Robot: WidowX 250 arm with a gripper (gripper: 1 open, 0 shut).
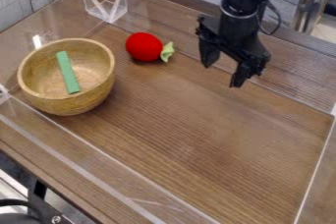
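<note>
A black robot arm reaches down from the top right, its gripper (226, 59) low over the wooden table with its fingers apart and nothing visible between them. To its left lies a red round object (143, 44) with a small light-green piece (167, 53) at its right side. At the left sits a yellow bowl (94, 85) holding a green bar (67, 79).
A clear wire or plastic holder (108, 5) stands at the top left. The middle and front of the table (197, 149) are bare. Dark cables show at the bottom left corner.
</note>
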